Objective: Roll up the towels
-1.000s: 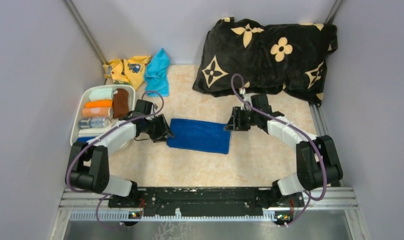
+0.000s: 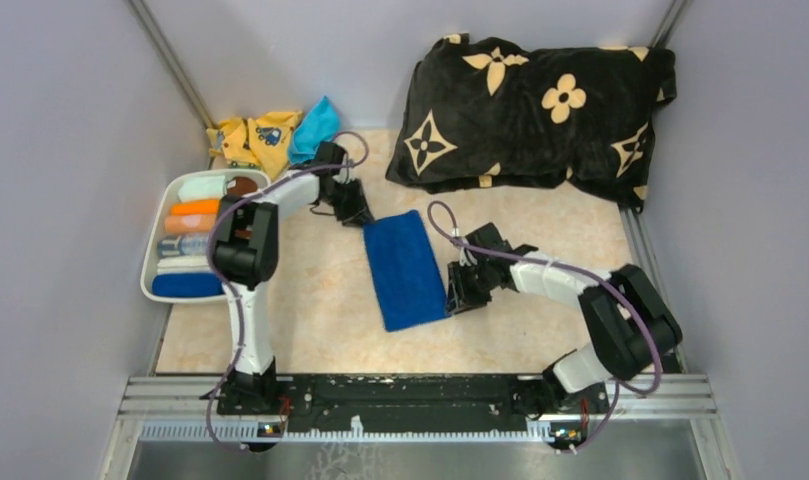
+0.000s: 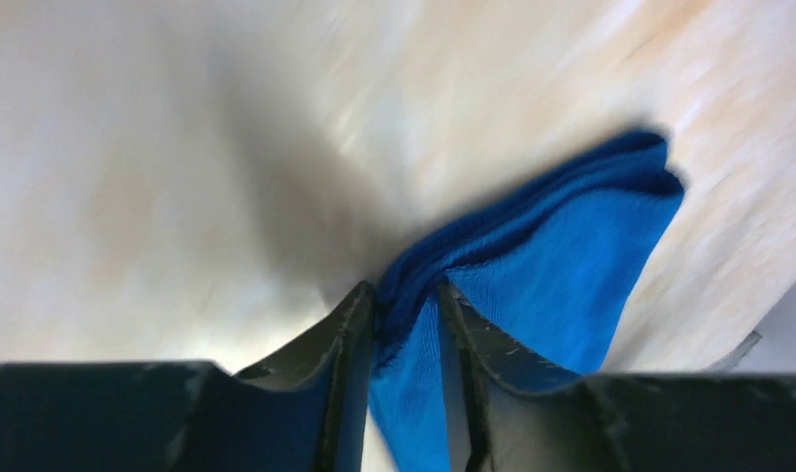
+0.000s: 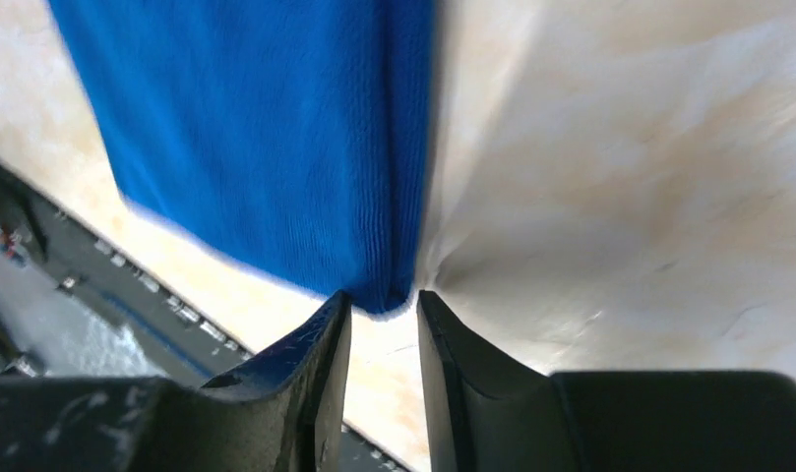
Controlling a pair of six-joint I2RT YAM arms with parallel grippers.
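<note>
The dark blue towel (image 2: pixel 405 270) lies folded in a rectangle at mid-table, its long side running from back to front. At its back-left corner is my left gripper (image 2: pixel 366 218); the left wrist view shows the layered towel edge (image 3: pixel 531 221) passing between its parted fingers. My right gripper (image 2: pixel 452 292) stands at the front-right corner. Its fingers (image 4: pixel 438 339) are apart in the right wrist view, with the towel's corner (image 4: pixel 374 280) between the tips and a gap beside the cloth.
A white bin (image 2: pixel 148 268) with several rolled towels stands at the left. Behind it lie yellow cloths (image 2: pixel 270 140) and a light blue cloth (image 2: pixel 315 128). A black patterned blanket (image 2: pixel 535 115) is heaped at the back. Bare table (image 2: pixel 540 345) shows around the towel.
The towel has turned from lying crosswise to nearly lengthwise. My left gripper moved back and to the right with its corner; my right gripper came forward and slightly left.
</note>
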